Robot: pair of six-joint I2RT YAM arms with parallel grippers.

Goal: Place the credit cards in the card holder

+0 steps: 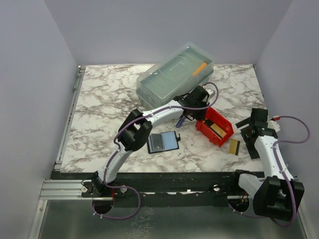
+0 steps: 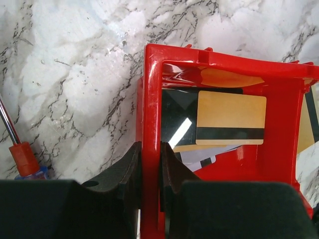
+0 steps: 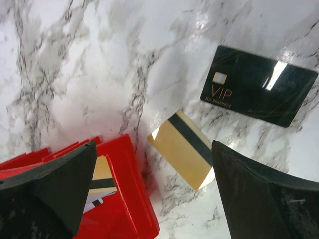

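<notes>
In the left wrist view my left gripper is shut on the left wall of a red basket (image 2: 279, 134), one finger on each side. Inside the basket, a gold card (image 2: 231, 112) with a dark stripe lies over a black card (image 2: 178, 112) and a pale card (image 2: 204, 158). My right gripper stands open, empty, above the table. Below and between its fingers a gold card (image 3: 183, 149) lies flat beside the basket. Farther right is a black VIP card (image 3: 259, 84). An open folder-like holder (image 1: 163, 142), dark on one half and pale blue on the other, rests on the table.
A large clear lidded box (image 1: 174, 74) stands at the back, behind the left arm. A screwdriver (image 2: 24, 158) with a red and blue handle lies left of the basket. The marble table (image 1: 107, 104) is otherwise bare on the left.
</notes>
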